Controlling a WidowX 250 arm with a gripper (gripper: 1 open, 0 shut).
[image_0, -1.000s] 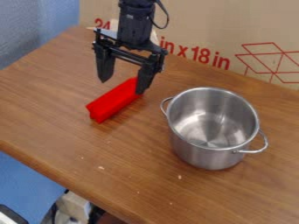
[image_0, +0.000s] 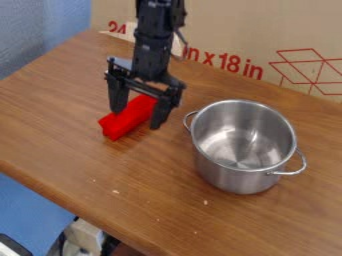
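Observation:
My black gripper (image_0: 138, 108) hangs open over a red block (image_0: 123, 122), its two fingers on either side of the block and low, near its level. Whether they touch it is unclear. The red block lies on the wooden table (image_0: 94, 175), left of a large steel pot (image_0: 243, 145) with two side handles.
The pot takes up the middle right of the table. Bare wood lies at the left and in front. A cardboard panel with printing (image_0: 274, 45) stands along the back, and the table's edge runs along the lower left.
My gripper has come down toward the red block, its fingers now lower and hiding more of the block. The pot and block appear unmoved.

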